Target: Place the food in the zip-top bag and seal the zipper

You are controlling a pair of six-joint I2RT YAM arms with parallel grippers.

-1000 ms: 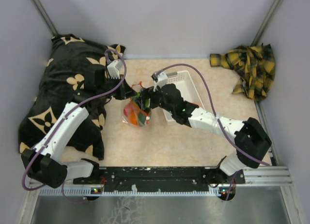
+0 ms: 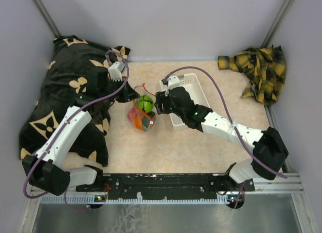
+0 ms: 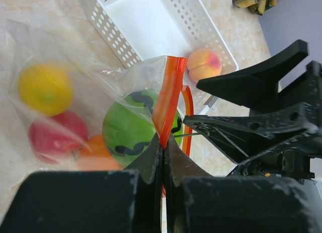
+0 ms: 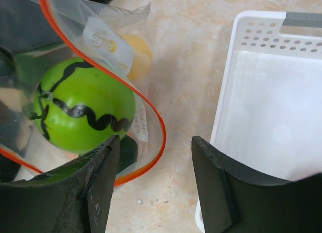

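Note:
The clear zip bag (image 2: 138,117) with an orange-red zipper stands mid-table, holding a green watermelon (image 4: 83,104), a yellow fruit (image 3: 45,89), a red fruit (image 3: 58,135) and an orange fruit (image 3: 98,155). My left gripper is shut on the bag's zipper edge. My right gripper is open just beside the bag's mouth, between it and the white basket, the bag's orange-red edge between its fingers. A peach (image 3: 204,65) lies in the basket (image 3: 138,26).
A dark patterned blanket (image 2: 45,117) covers the left of the table; a yellow plaid cloth (image 2: 259,72) lies at back right. The front middle of the table is clear.
My right gripper has moved back rightward from over the bag toward the basket, uncovering the green watermelon. The left arm has shifted slightly.

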